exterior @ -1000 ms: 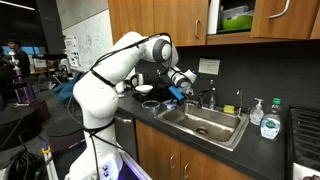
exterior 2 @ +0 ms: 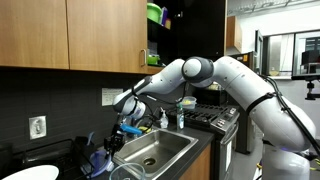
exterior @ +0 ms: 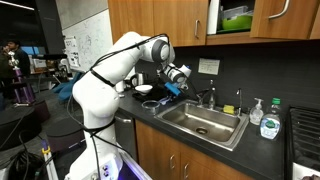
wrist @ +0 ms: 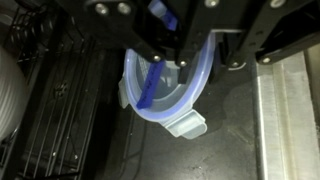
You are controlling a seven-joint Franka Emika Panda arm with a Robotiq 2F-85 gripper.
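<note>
A clear container (wrist: 172, 103) with a pale blue rim and a clip flap lies below my gripper in the wrist view. A narrow blue strip (wrist: 150, 86) crosses the container's left side and runs up behind the dark finger links. My gripper (exterior: 174, 97) is beside the left end of the sink in exterior view 1, with blue showing on or at it. From the other side, the gripper (exterior 2: 124, 138) also shows blue nearby. The fingers look part closed; the contact between fingertips and any object is hidden, and what lies between them cannot be told.
The metal sink (exterior: 241, 124) is to the right of the arm, its basin looking empty. Bottles (exterior: 270, 122) stand on the counter beyond it. A dark wire rack (wrist: 45, 125) and a white rounded dish (wrist: 10, 95) flank the container's left. A wooden cabinet hangs above.
My gripper has shifted slightly upward and left in exterior view 1 over the last second. The sink and the bottles look unmoved.
</note>
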